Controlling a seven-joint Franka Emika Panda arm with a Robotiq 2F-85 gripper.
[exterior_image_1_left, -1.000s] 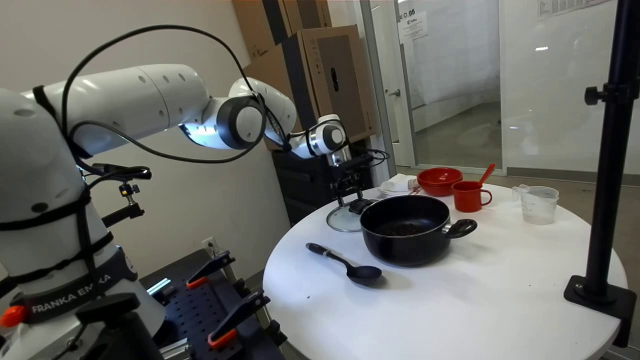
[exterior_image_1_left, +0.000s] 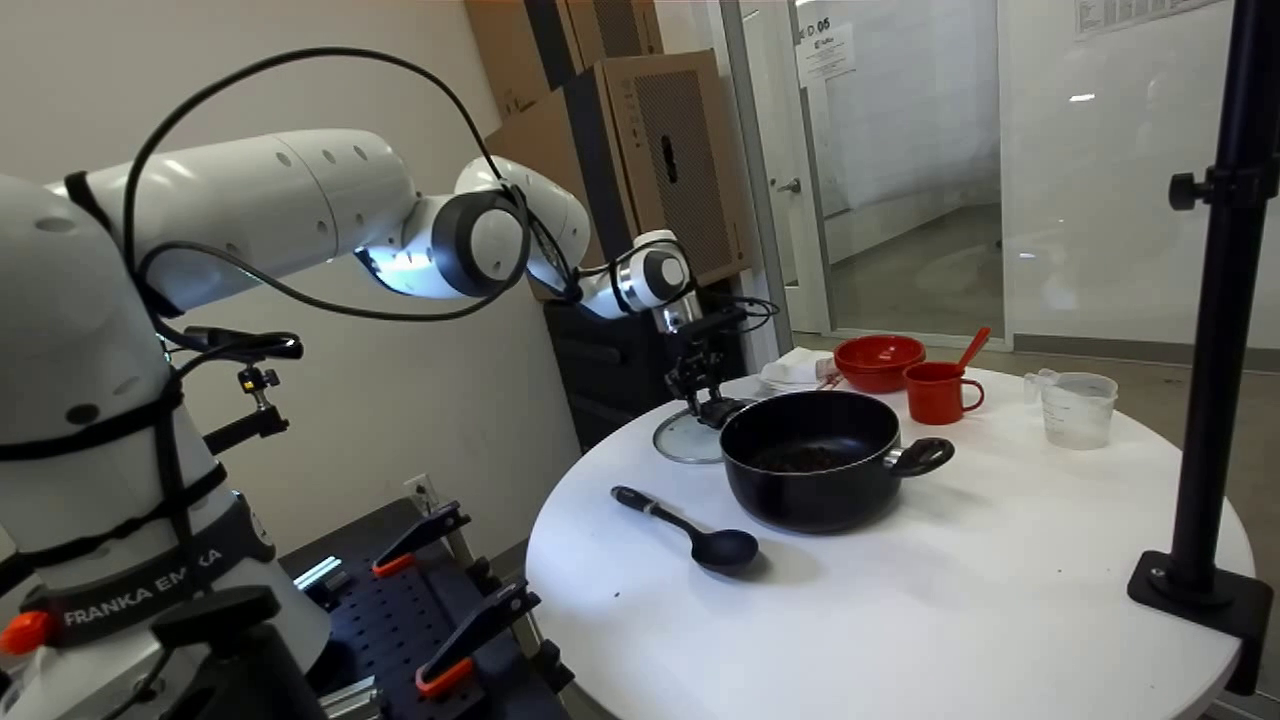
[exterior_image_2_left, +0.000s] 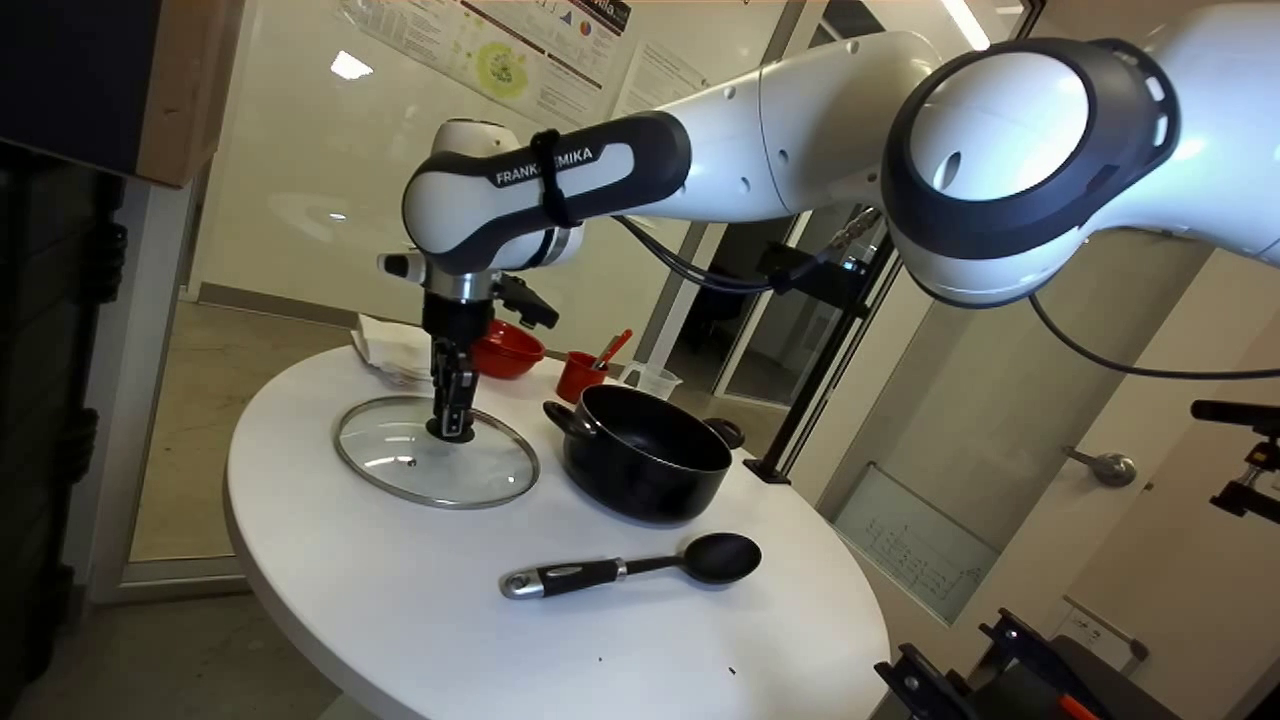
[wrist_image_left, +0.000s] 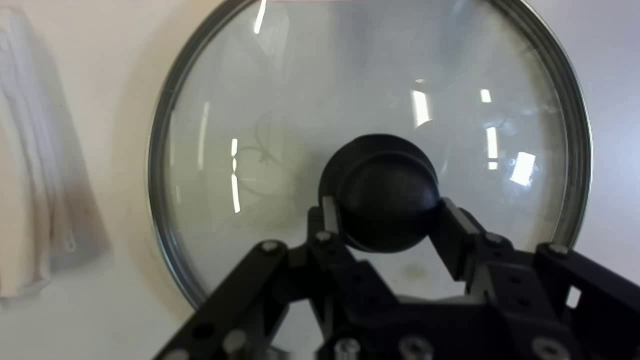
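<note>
A round glass lid (exterior_image_2_left: 396, 456) with a metal rim lies on the white table, left of the black pot in exterior view 2. Its black knob (wrist_image_left: 387, 192) is between the fingers of my gripper, which is shut on it from above. In exterior view 1 the lid (exterior_image_1_left: 684, 439) is partly hidden behind the pot (exterior_image_1_left: 816, 498). The pot is uncovered, with dark bits at its bottom. A black spoon (exterior_image_2_left: 720, 558) with a grey-tipped handle rests on the table in front of the pot.
Behind the pot stand a red bowl (exterior_image_1_left: 879, 364), a red mug (exterior_image_1_left: 936, 394) with a red utensil in it, and a clear measuring cup (exterior_image_1_left: 1076, 412). A folded white cloth (wrist_image_left: 30, 162) lies beside the lid. The table's front (exterior_image_1_left: 912, 624) is free.
The gripper's fingers have drawn together onto the lid's knob. The arm stands almost where it was, and the lid and pot show no clear movement.
</note>
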